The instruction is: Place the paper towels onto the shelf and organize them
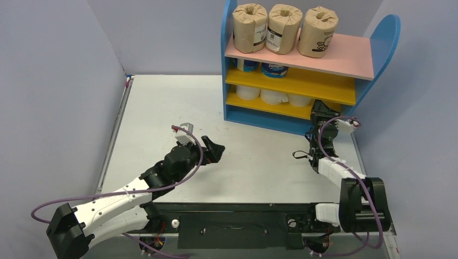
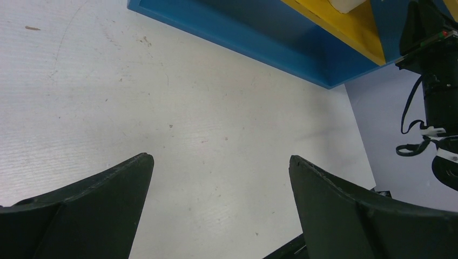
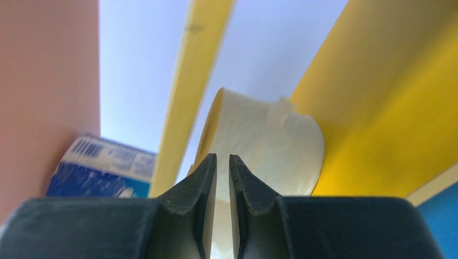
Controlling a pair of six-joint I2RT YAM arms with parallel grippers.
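Three brown-wrapped rolls, among them the right-hand brown roll (image 1: pixel 317 32), stand upright on the pink top shelf (image 1: pixel 348 51). On the yellow middle shelf (image 1: pixel 324 83) are two blue-labelled rolls, one being the Temptu-like blue roll (image 1: pixel 274 70). Three white rolls, including the right white roll (image 1: pixel 298 100), line the lower yellow shelf (image 1: pixel 235 101). My right gripper is shut with a bare slit between its fingertips, in front of a white roll (image 3: pixel 256 140). Over the table's left half, my left gripper stands open and empty.
The white table (image 1: pixel 254 167) is bare between the arms. Blue side panels (image 1: pixel 386 40) bound the shelf unit, and a grey wall rises close on the right. Shelf boards lie close around the right gripper.
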